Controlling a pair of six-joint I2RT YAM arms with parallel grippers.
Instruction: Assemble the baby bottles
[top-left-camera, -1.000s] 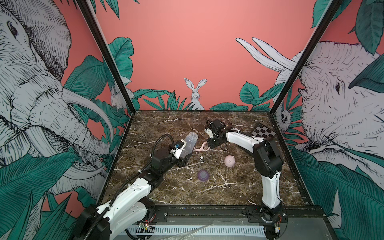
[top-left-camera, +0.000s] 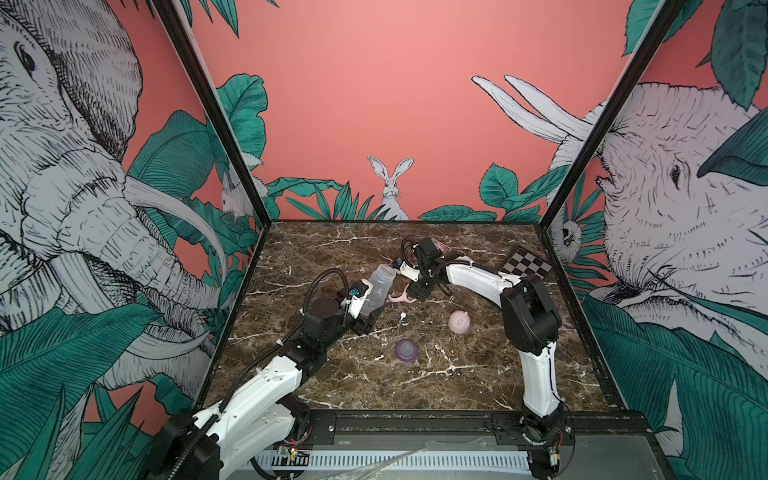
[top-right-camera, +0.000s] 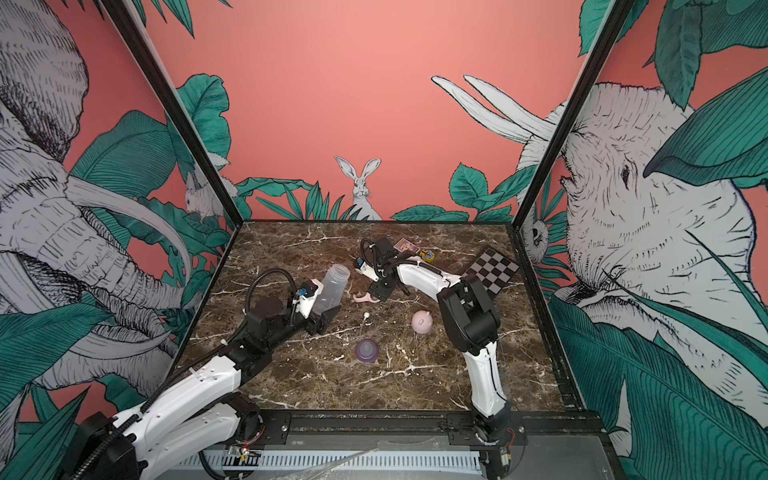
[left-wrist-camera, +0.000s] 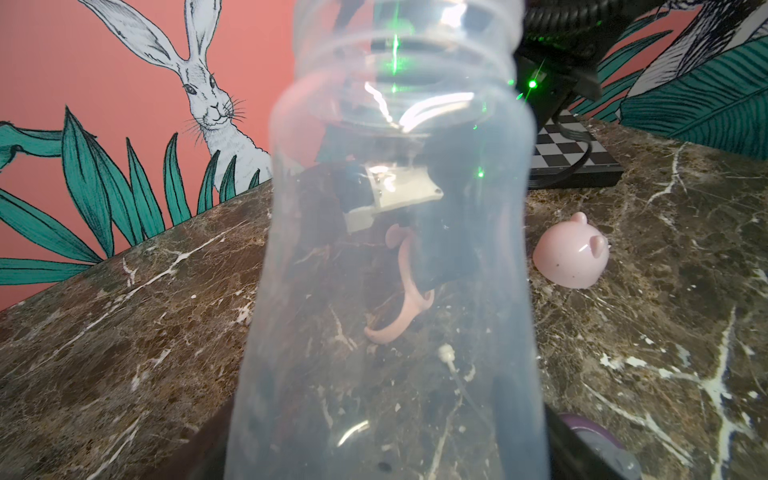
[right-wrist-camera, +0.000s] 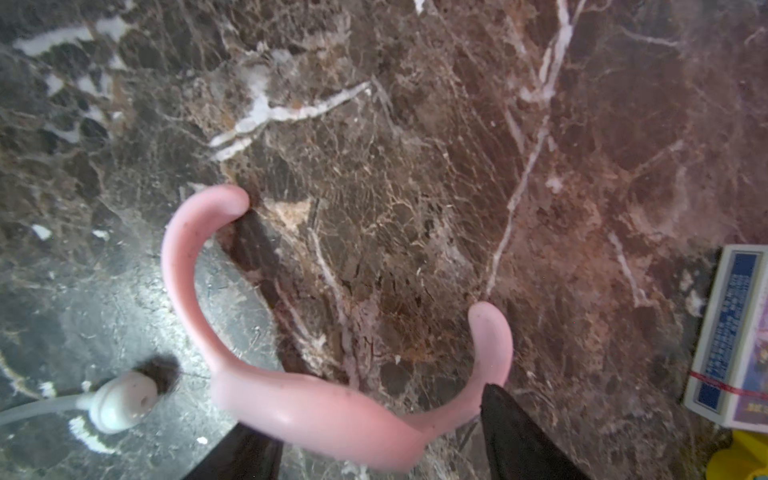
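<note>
A clear bottle fills the left wrist view; my left gripper is shut on it, holding it above the table with its mouth tilted up and away. My right gripper reaches down around the pink handle piece, one finger at each side and the fingers part open. Whether either finger presses on the handle I cannot tell. A pink dome cap with small ears sits on the marble. The purple ring with a clear nipple lies nearer the front. Between these rests a white straw with a round weight.
At the back right stands a checkered board. A card box and a yellow object lie behind the right gripper. The front and back left of the marble tabletop are open.
My right gripper has shifted left in the top left view, over the pink handle, covering more of it. The left arm and the bottle stay where they were.
</note>
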